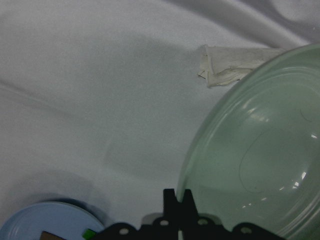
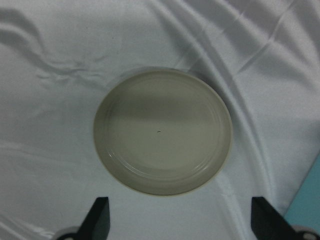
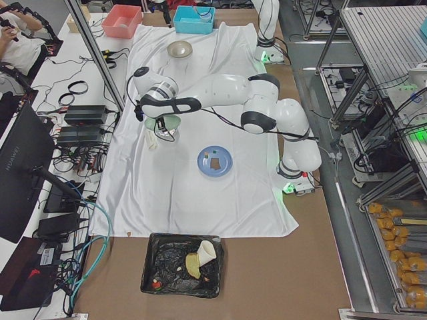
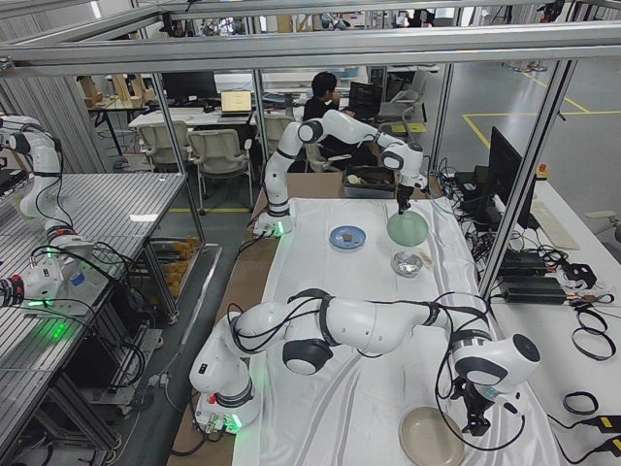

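Note:
A pale green bowl (image 4: pixel 408 231) fills the right of the left wrist view (image 1: pixel 270 150), with my left gripper shut on its rim. A crumpled white paper strip (image 1: pixel 235 62) lies just beyond it. A blue plate (image 3: pixel 215 161) with small pieces on it lies nearby. My right gripper stands open above a beige oval plate (image 2: pixel 162 131), with nothing between its fingers. A silver bowl (image 4: pixel 407 262) sits near the green bowl.
A black lined bin (image 3: pixel 183 286) with scraps stands on the bare board at the front. A turquoise bin (image 3: pixel 193 23) and a red bin (image 3: pixel 122 21) stand at the back. The cloth around the blue plate is mostly clear.

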